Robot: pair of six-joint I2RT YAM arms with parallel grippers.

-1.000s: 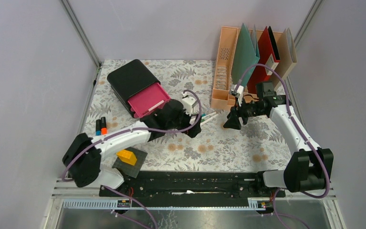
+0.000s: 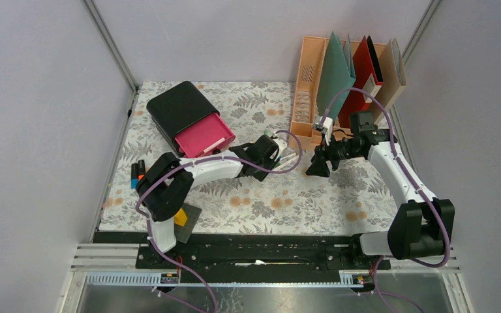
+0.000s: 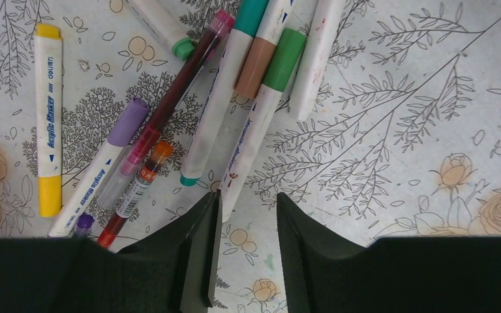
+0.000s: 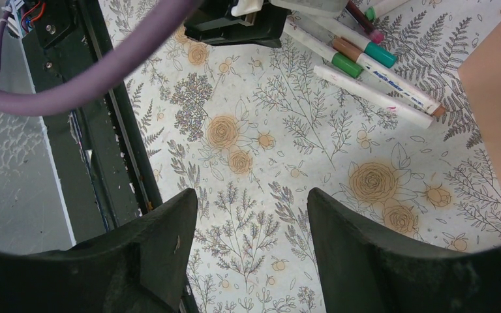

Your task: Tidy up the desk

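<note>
Several markers and pens lie loose under my left gripper, which is open with empty space between its fingers. The green-capped marker (image 3: 254, 127) runs down to the left fingertip; whether they touch I cannot tell. Left of it are a teal-capped marker (image 3: 216, 98), a dark red pen (image 3: 176, 91), a purple-capped marker (image 3: 101, 166), an orange-capped pen (image 3: 136, 189) and a yellow-capped marker (image 3: 49, 117). A white marker (image 3: 316, 59) lies to the right. Open and empty, my right gripper hangs over bare patterned tablecloth, apart from the markers.
The black box (image 2: 179, 107) at the back left has its pink drawer (image 2: 202, 134) pulled out. A peach organizer (image 2: 308, 72) holds upright folders at the back right. Two dark markers (image 2: 137, 171) and a yellow block (image 2: 181, 217) lie left. The front middle is clear.
The left arm has swung to the right, bringing its gripper over the markers, and its elbow has moved away from the left edge. The right arm looks still.
</note>
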